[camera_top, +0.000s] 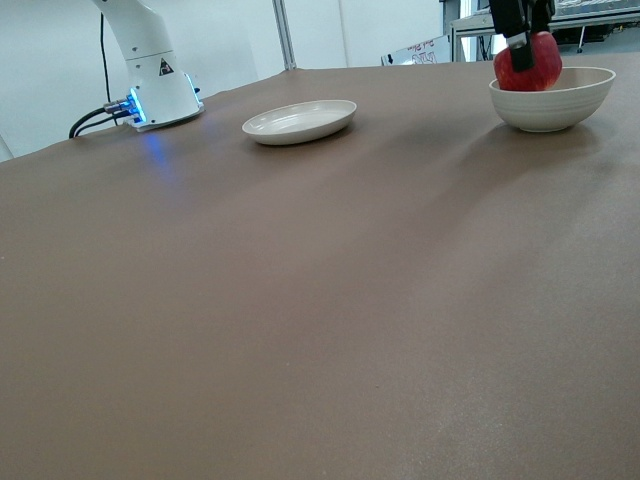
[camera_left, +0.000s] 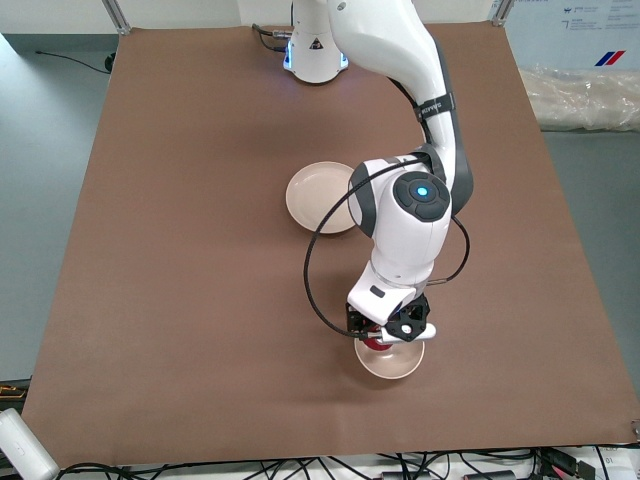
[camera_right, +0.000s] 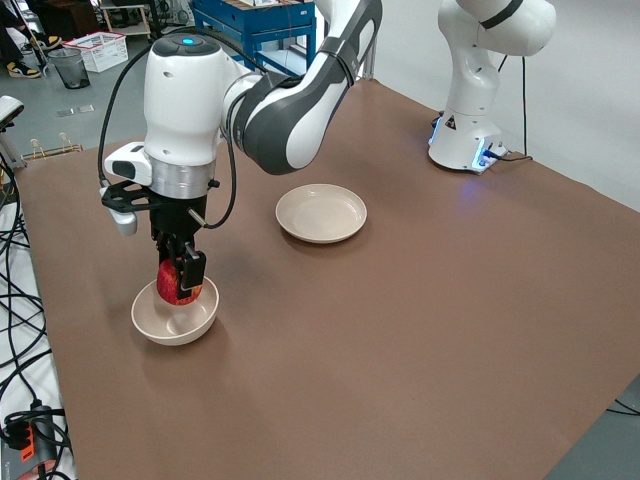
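Observation:
A red apple (camera_top: 535, 68) is at the rim of a white bowl (camera_top: 548, 108), mostly above it, with my black gripper (camera_right: 183, 266) around its top, fingers on either side, seemingly shut on it. In the left view the wrist hides most of the apple and part of the bowl (camera_left: 390, 365). An empty white plate (camera_right: 321, 212) lies apart from the bowl, beyond it in the left view.
The brown table (camera_left: 180, 250) is mostly bare. My own white arm's base (camera_right: 468, 140) with cables stands at the table's far edge. Cables and equipment run along the edge near the bowl.

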